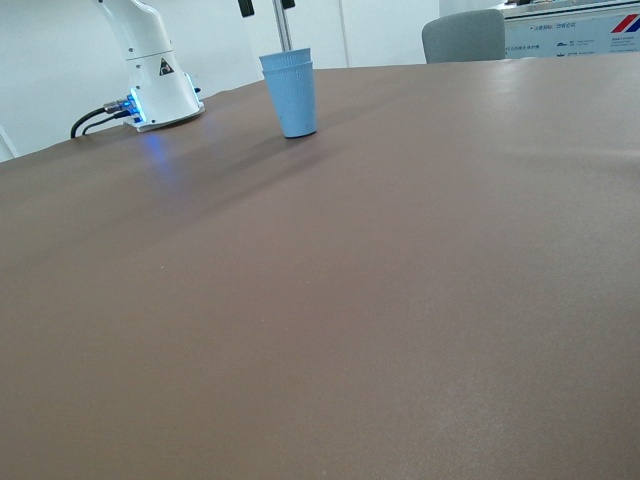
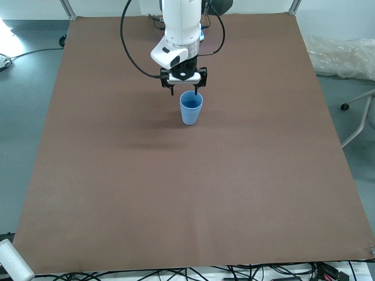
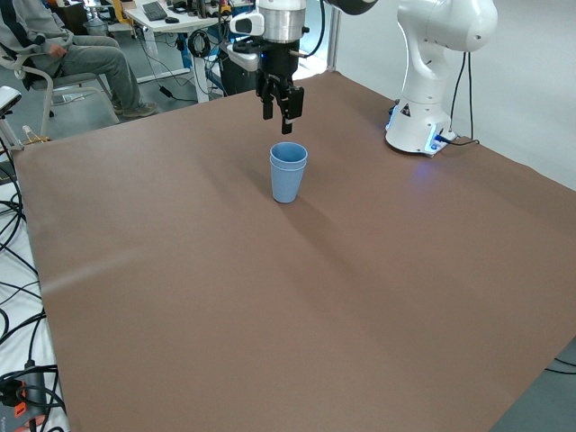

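Note:
Two light blue cups, one nested inside the other (image 2: 191, 111), stand upright on the brown table (image 2: 193, 187); they show as a stack in the top view (image 1: 290, 100) and right view (image 3: 287, 180). My gripper (image 2: 184, 92) hangs just above and behind the cups' rim, open, with its black fingers apart and nothing between them. In the right view the gripper (image 3: 279, 121) is clear of the rim.
The rest of the tabletop is bare. The white arm base (image 3: 418, 126) stands at the table's back edge. Cables run along the near edge, and a seated person is off the table in the right view.

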